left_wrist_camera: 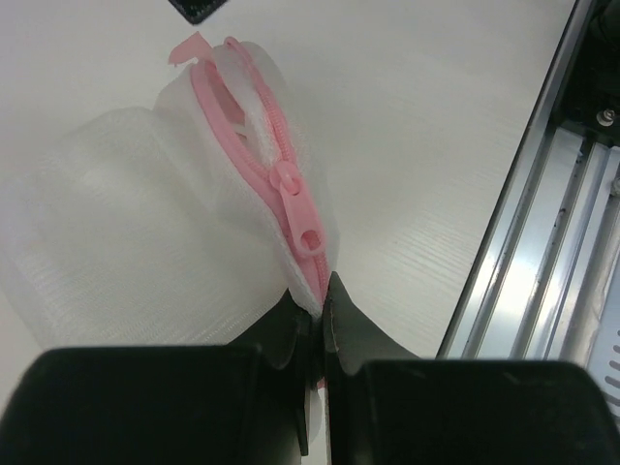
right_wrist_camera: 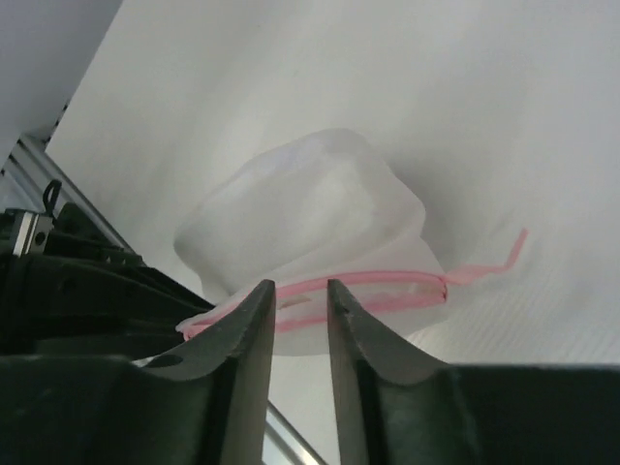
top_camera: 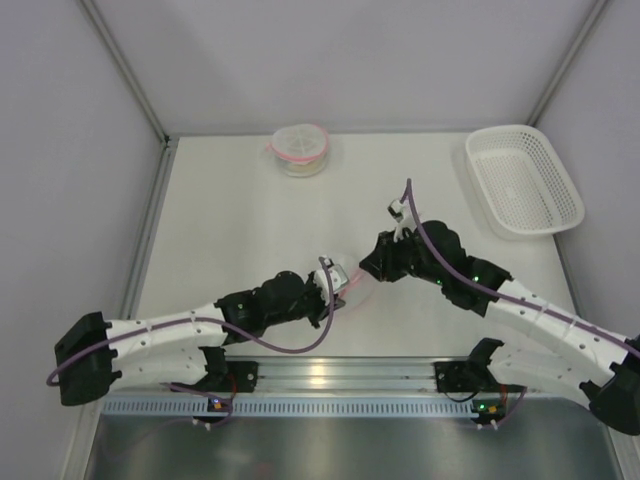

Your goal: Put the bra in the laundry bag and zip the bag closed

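A white laundry bag (left_wrist_camera: 136, 232) with a pink zipper lies over the table between both arms. My left gripper is shut on the zipper's near end. The pink zipper pull (left_wrist_camera: 302, 223) sits just beyond those fingers; past it the pink edges part into a narrow gap. In the right wrist view, my right gripper is over the bag's pink mouth, fingertips apart, with no fabric visibly pinched. A dark tip of it shows atop the left wrist view. The bra cannot be made out in any view.
At the back stands a round, pink-rimmed container (top_camera: 300, 147). A white perforated basket (top_camera: 525, 178) occupies the right rear. The table (top_camera: 230, 205) is otherwise bare behind the arms, and a metal rail (top_camera: 330, 370) runs along the front edge.
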